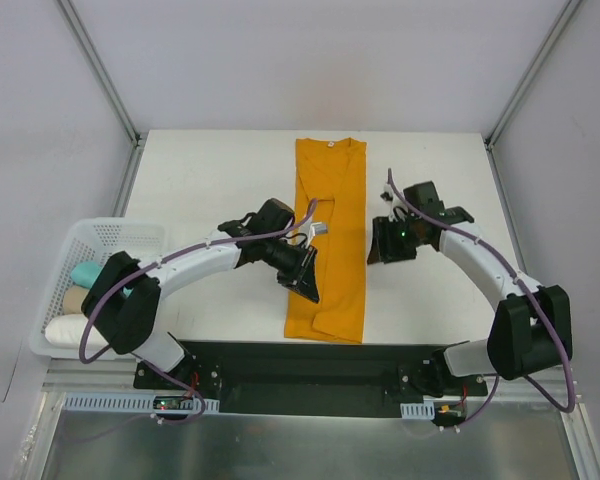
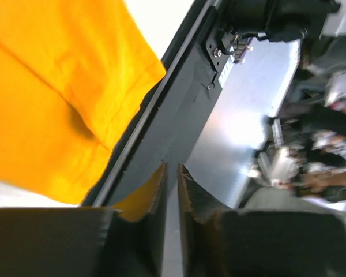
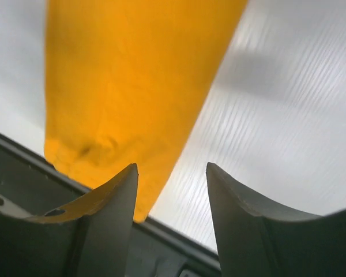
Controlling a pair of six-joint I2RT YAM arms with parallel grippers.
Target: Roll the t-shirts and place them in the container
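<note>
An orange T-shirt (image 1: 340, 230) lies flat as a long strip from the back to the front of the white table, with a fold at its front end. Above its front half is my left gripper (image 1: 300, 280); in the left wrist view its fingertips (image 2: 161, 173) look close together, and whether anything is between them is unclear. My right gripper (image 1: 385, 250) is raised just right of the shirt; in the right wrist view its fingers (image 3: 115, 202) stand apart with nothing held.
A white basket (image 1: 58, 300) with rolled cloths, including teal, tan and white ones, stands at the left, partly behind the left arm. The table (image 1: 210, 170) is clear at the back left and on the right.
</note>
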